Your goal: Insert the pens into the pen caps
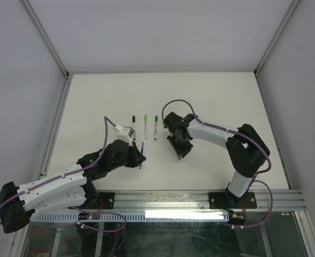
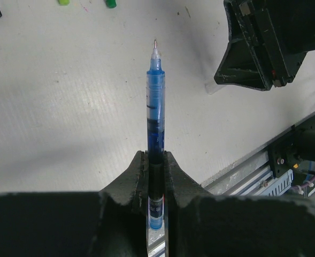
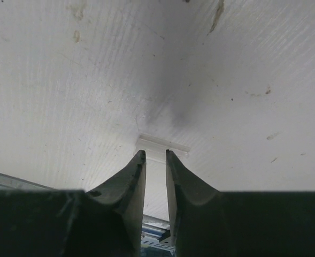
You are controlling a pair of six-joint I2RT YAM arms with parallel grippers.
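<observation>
My left gripper is shut on a blue pen, held with its metal tip pointing away, seen also in the top view. To its right, my right gripper has its fingertips slightly apart, low over the table. A clear cap lies by those fingertips, partly hidden behind them; whether it sits between them I cannot tell. In the top view, a black-capped pen, a lime pen and a green pen lie behind the grippers.
The white table is clear at the back and right. A metal rail runs along the front edge.
</observation>
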